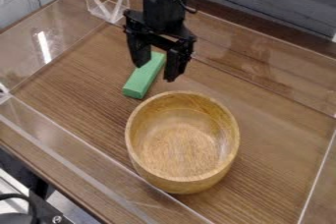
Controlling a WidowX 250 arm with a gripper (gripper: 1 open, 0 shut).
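Observation:
The black gripper (159, 44) hangs over the upper middle of the wooden table, open, its two fingers spread to either side. A green block (143, 80) lies just below it, tilted slightly, its upper end partly behind the gripper. Whether the gripper touches the block cannot be told from this view.
A large tan oval bowl (182, 169) sits in the lower middle. A clear plastic object (108, 2) stands at the upper left. The table (276, 90) is bare on the right and at the left.

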